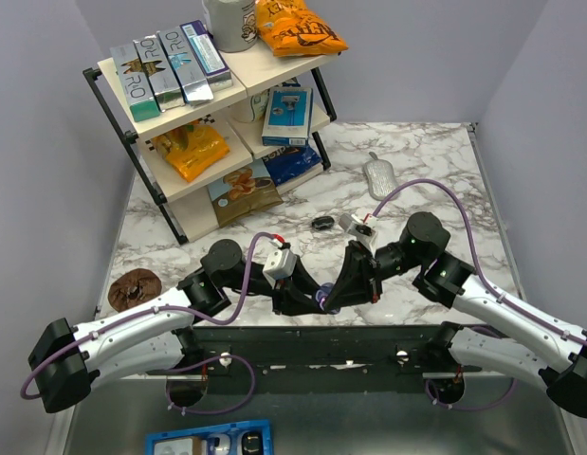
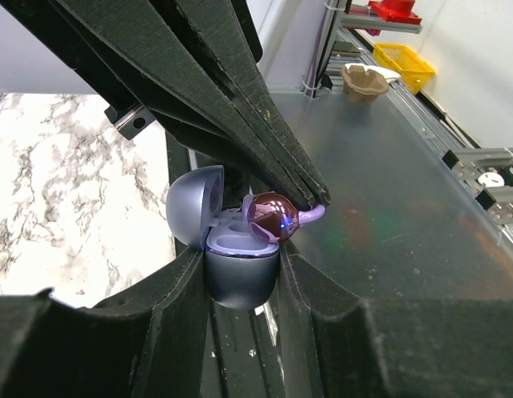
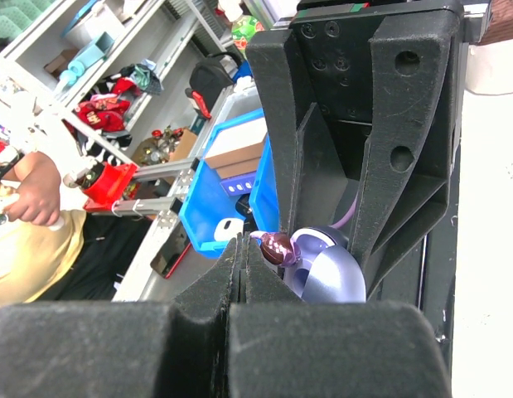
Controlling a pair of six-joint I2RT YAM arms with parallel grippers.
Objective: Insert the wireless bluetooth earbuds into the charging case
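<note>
The lilac charging case (image 2: 241, 280) is gripped by my left gripper (image 1: 319, 300), its rounded lid (image 2: 190, 207) standing open. A shiny dark-red and lilac earbud (image 2: 273, 215) sits tilted at the case's open top, its lilac end jutting out to one side. My right gripper is shut, with its tips right against that jutting end. Whether any of it is pinched between them is hidden. In the right wrist view the same earbud (image 3: 278, 248) shows beside the open lid (image 3: 335, 278). How deep it sits in its socket cannot be told.
A small black object (image 1: 322, 223) and a grey dish (image 1: 380, 177) lie on the marble table farther back. The shelf (image 1: 193, 178) with packets and boxes stands at the back left. A brown round item (image 1: 135, 289) rests at the left. Both grippers meet near the table's front edge.
</note>
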